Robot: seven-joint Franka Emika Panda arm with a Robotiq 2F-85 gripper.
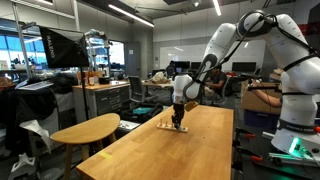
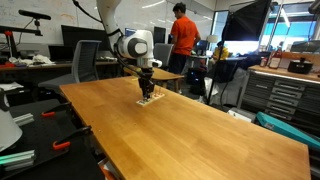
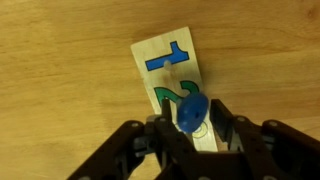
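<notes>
A pale wooden number board (image 3: pixel 160 50) lies on the table, its blue "1" and green "2" showing in the wrist view. Above its near part, my gripper is shut on a small blue round piece (image 3: pixel 192 112), which covers part of the board. Whether the piece touches the board cannot be told. From outside, the board (image 2: pixel 151 97) sits toward the far end of the table, with the gripper (image 2: pixel 146 99) low over it. In the other exterior view the gripper (image 1: pixel 178 126) is likewise down at the board (image 1: pixel 170 127), too small for detail.
The wooden table (image 2: pixel 200 135) is broad and bare around the board. A round wooden table (image 1: pixel 85 130) stands apart to the left in exterior view 1. A person in red (image 2: pixel 184 35) is in the background.
</notes>
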